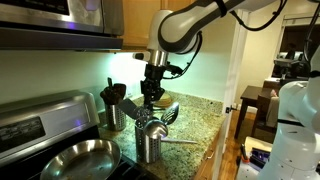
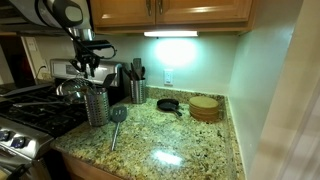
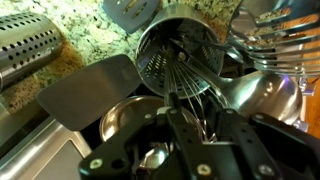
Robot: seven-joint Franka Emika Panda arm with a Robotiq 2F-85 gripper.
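My gripper (image 1: 153, 98) hangs just above the front metal utensil canister (image 1: 148, 150), among the tops of the utensils. From the second exterior view, the gripper (image 2: 93, 72) is over the same perforated canister (image 2: 97, 107). In the wrist view the fingertips point at a wire whisk (image 3: 184, 82) standing in the canister (image 3: 158, 68). A ladle (image 3: 268, 95), a flat grey turner (image 3: 92, 90) and several other metal utensils fan out round it. How wide the fingers stand, and whether anything is between them, is hard to make out.
A second canister (image 2: 138, 91) with dark utensils stands behind. A slotted turner (image 2: 118, 115) lies on the granite counter. A black pan (image 2: 169, 105) and stacked tan plates (image 2: 204, 107) sit farther right. A frying pan (image 1: 85, 165) rests on the stove.
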